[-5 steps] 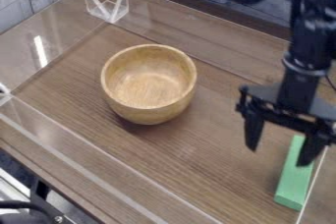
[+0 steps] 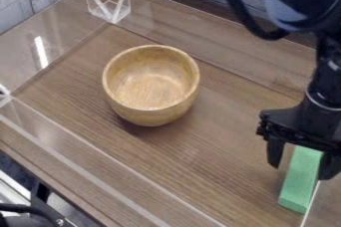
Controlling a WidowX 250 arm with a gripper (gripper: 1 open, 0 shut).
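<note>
My black gripper (image 2: 296, 149) hangs at the right, low over a green rectangular block (image 2: 297, 186) at the front right of the wooden table. Its fingers are open, one left of the block and the other near its upper right part, which the gripper partly hides. Whether they touch the block I cannot tell.
A wooden bowl (image 2: 151, 107) sits left of centre. A clear angular object (image 2: 110, 2) stands at the back left. The middle and left front of the table (image 2: 147, 166) are clear.
My arm has come down toward the green block and slightly right, and now covers more of it. The bowl and block have not visibly moved.
</note>
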